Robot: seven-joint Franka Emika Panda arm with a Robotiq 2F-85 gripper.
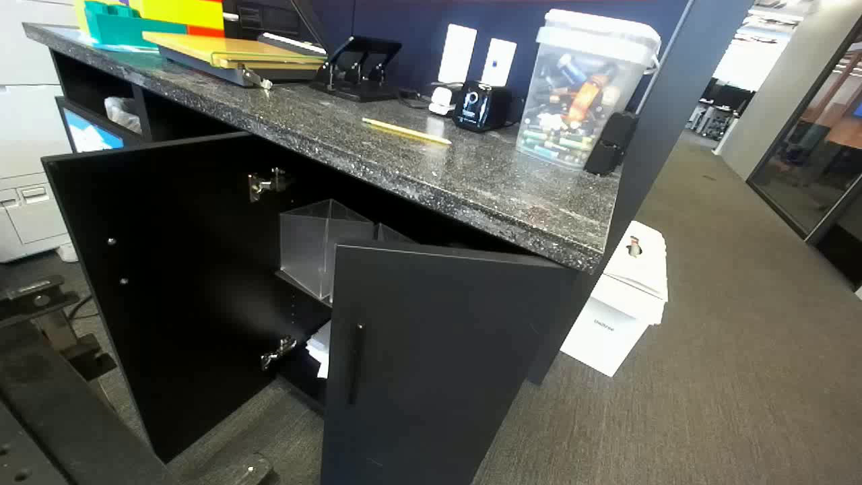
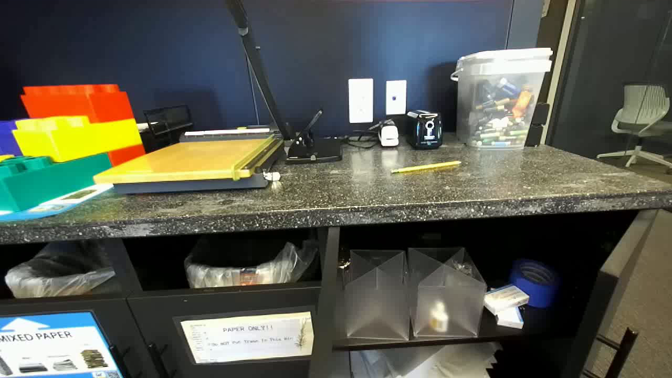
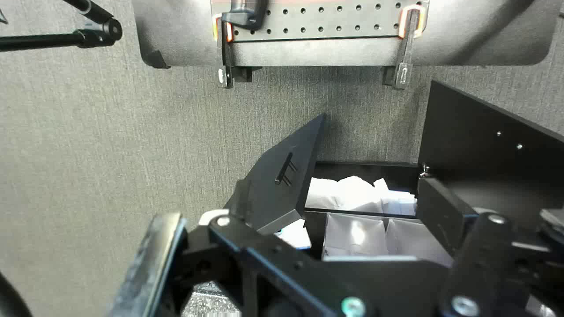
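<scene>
In the wrist view my gripper stands open, its fingers [image 3: 150, 261] spread wide to the two sides. Nothing is visible between them, and neither exterior view shows it. Below it is a black cabinet with two doors swung open. One door [image 1: 436, 364] has a black bar handle [image 1: 356, 364]; the other door [image 1: 174, 283] shows its inner side and hinges. On the cabinet's upper shelf stand two clear bins [image 2: 378, 296], with blue tape [image 2: 534, 283] and small white boxes [image 2: 507, 298] to their right. A yellow pencil [image 2: 426, 167] lies on the speckled countertop [image 2: 353, 201].
A paper cutter [image 2: 189, 160], large toy bricks [image 2: 75, 138], a black pencil sharpener [image 2: 425, 130] and a lidded battery tub [image 2: 501, 107] occupy the counter. A white box [image 1: 614, 315] stands on the floor past the cabinet. Around the pencil the counter is clear.
</scene>
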